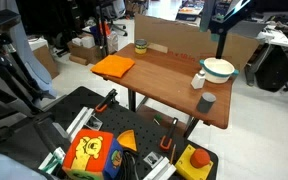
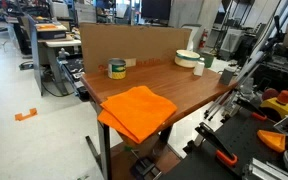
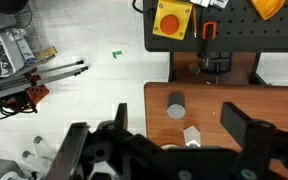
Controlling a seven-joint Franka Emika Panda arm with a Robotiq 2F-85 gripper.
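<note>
My gripper is open, its two dark fingers wide apart at the lower part of the wrist view, with nothing held between them. In exterior view 1 it hangs above the right end of the wooden table (image 1: 169,85). A grey cup (image 3: 176,104) stands near that end of the table, below the gap between the fingers in the wrist view. Close to it is a small white bottle (image 1: 199,79). Behind the bottle sits a round white bowl (image 1: 218,68). An orange cloth (image 2: 137,112) lies flat at the other end, partly over the edge.
A yellow-labelled can (image 2: 117,69) stands near the cardboard panel (image 2: 134,48) behind the table. A black perforated bench (image 1: 134,125) in front carries a red-and-yellow toy box (image 1: 87,153), a red-and-yellow block (image 1: 196,160) and clamps. The table's middle is clear.
</note>
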